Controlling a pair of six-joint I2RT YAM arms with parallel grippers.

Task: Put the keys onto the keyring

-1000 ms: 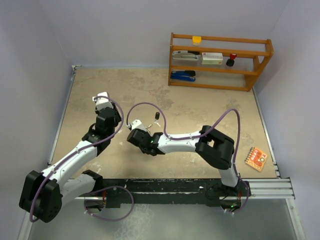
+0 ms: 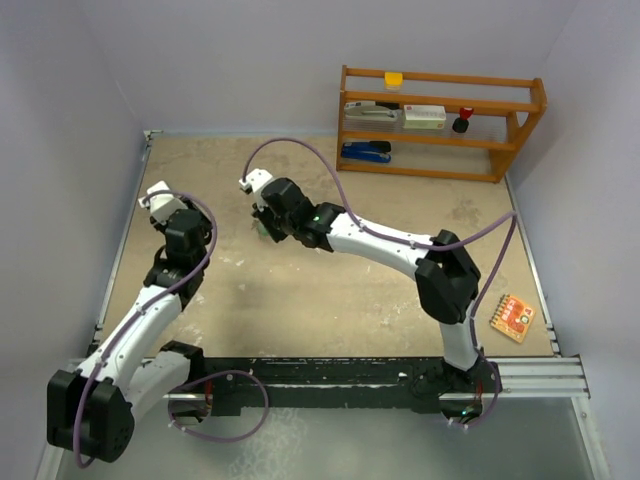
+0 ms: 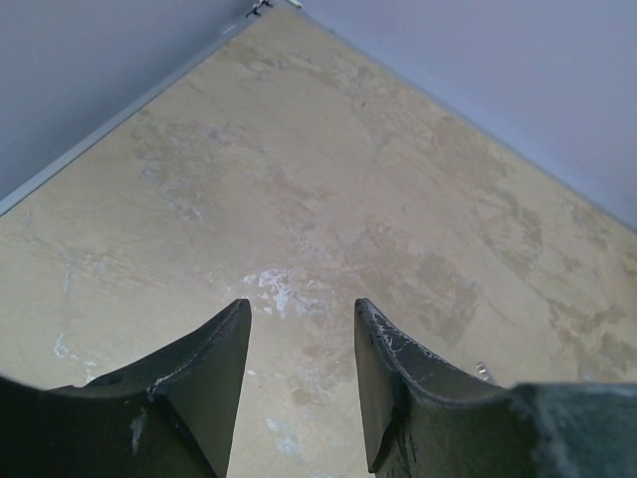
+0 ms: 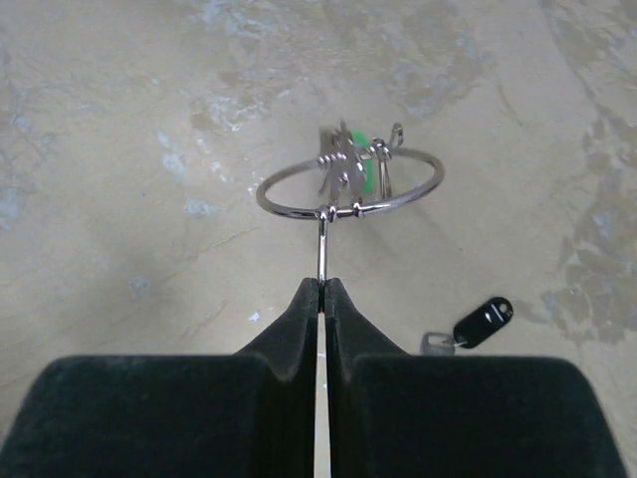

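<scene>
In the right wrist view, a silver keyring (image 4: 289, 211) with several metal keys and a green piece (image 4: 364, 164) hangs from a thin metal part. My right gripper is shut on that part. A black key fob (image 4: 485, 321) with a small clear-looking end lies on the table to the right, apart from the ring; in the top view I cannot see it. My left gripper stands open over bare table at the left, nothing between its fingers.
A wooden shelf rack (image 2: 440, 175) holding a blue stapler (image 2: 368, 152) and other items stands at the back right. An orange notebook (image 2: 513, 317) lies by the right edge. The centre and front of the table (image 2: 300, 320) look clear.
My left gripper has moved left, away from it. The black fob is now hidden in the top view.
</scene>
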